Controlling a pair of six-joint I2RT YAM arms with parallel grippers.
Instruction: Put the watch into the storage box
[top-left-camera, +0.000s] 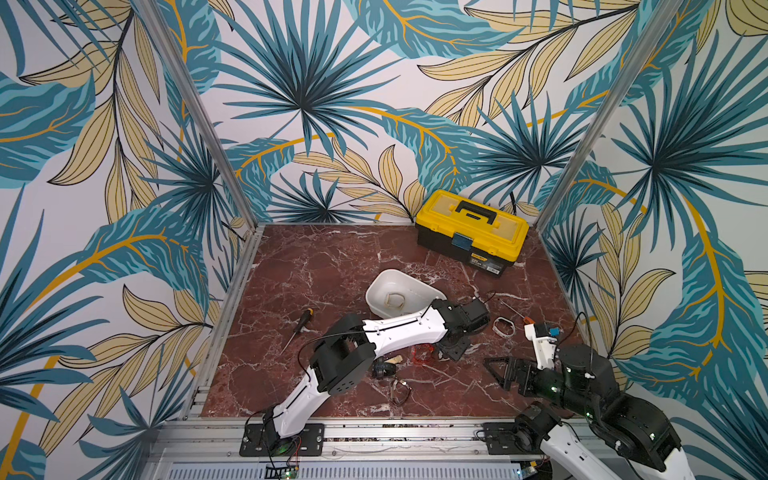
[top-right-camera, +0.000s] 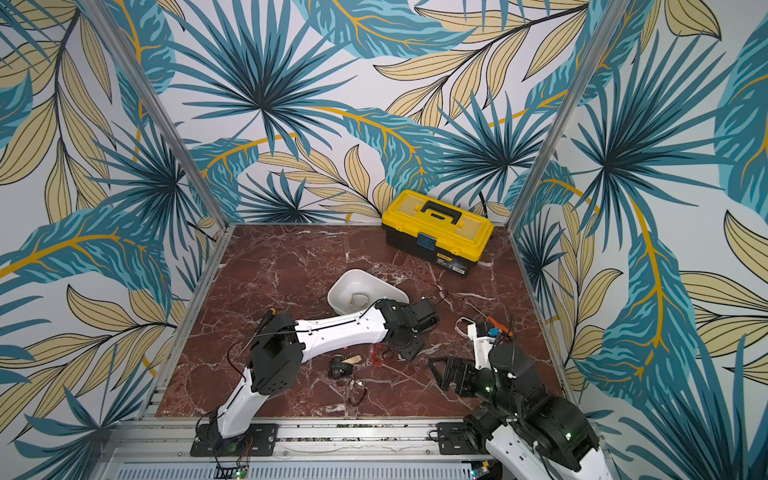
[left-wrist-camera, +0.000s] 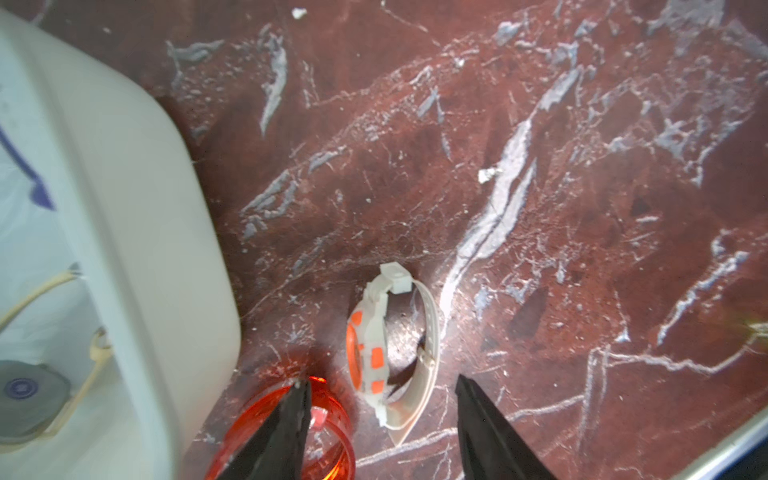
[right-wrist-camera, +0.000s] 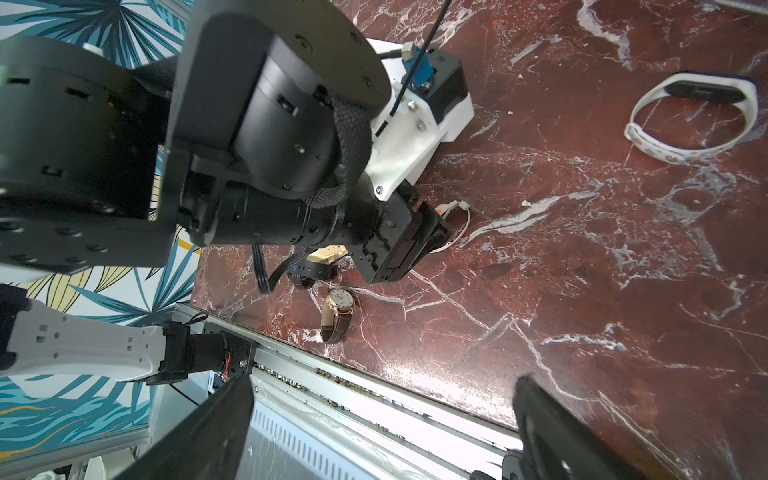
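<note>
A white storage box (top-left-camera: 392, 284) holds band-like items. My left gripper is open above a pale band watch with orange squares (left-wrist-camera: 369, 344), which lies on the marble beside the box (left-wrist-camera: 136, 240). My right gripper is open over the front right. A white smart band (right-wrist-camera: 688, 148) lies on the right of the table, and a brown-strap watch (right-wrist-camera: 338, 308) near the front edge.
A yellow-lidded toolbox (top-left-camera: 472, 228) stands at the back right. A screwdriver (top-left-camera: 301, 320) lies at left, another (top-right-camera: 496, 328) at right, and a red object (left-wrist-camera: 280, 432) by the box. The back left is clear.
</note>
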